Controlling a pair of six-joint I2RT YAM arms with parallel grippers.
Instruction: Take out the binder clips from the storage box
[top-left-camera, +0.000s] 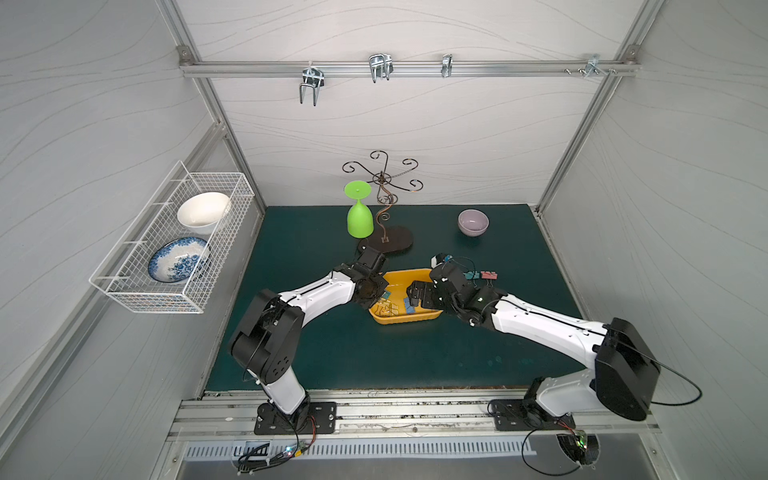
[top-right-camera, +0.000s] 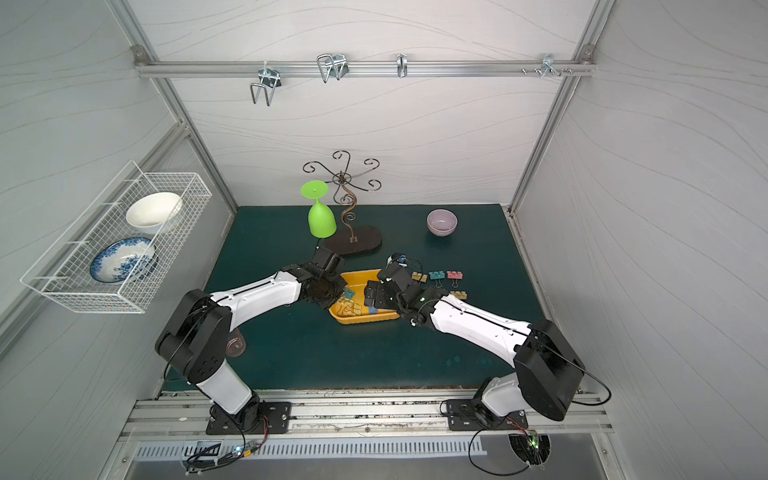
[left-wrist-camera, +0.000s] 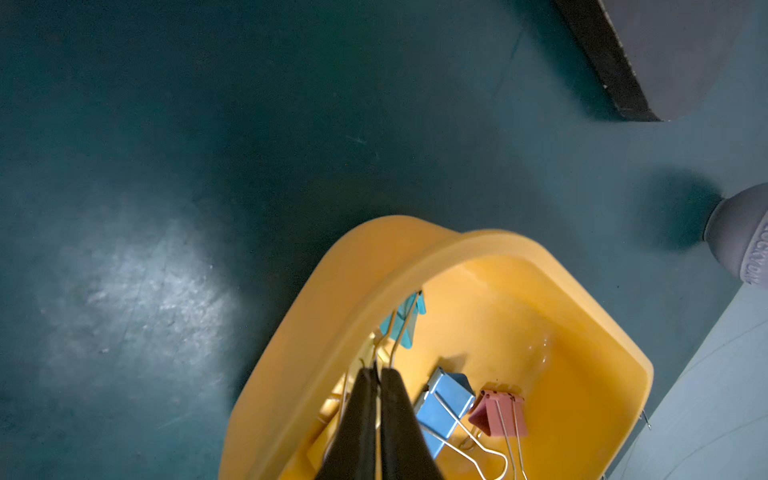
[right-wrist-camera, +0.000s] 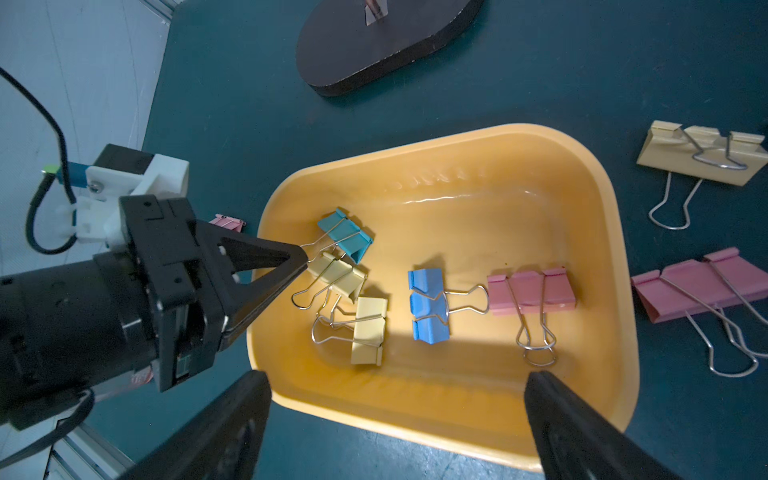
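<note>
The yellow storage box (right-wrist-camera: 448, 152) holds a teal binder clip (right-wrist-camera: 356, 244), two pale yellow binder clips (right-wrist-camera: 369, 352), a blue binder clip (right-wrist-camera: 429, 307) and a pink binder clip (right-wrist-camera: 532, 293). My left gripper reaches over the box's left end. Its fingertips are close together at wire handles of the teal and yellow clips; whether a wire lies between them is unclear. Above the box's right part, my right gripper is spread wide open, holding nothing. In the right wrist view its fingers (right-wrist-camera: 232, 416) frame the blue and pink clips.
On the table right of the box lie a yellow clip (right-wrist-camera: 704, 152), a pink clip (right-wrist-camera: 704, 284) and a teal clip (top-right-camera: 437, 275). Behind the box stand a dark rack base (right-wrist-camera: 392, 40) and a purple bowl; an upturned green goblet (top-left-camera: 360, 220) hangs from the rack.
</note>
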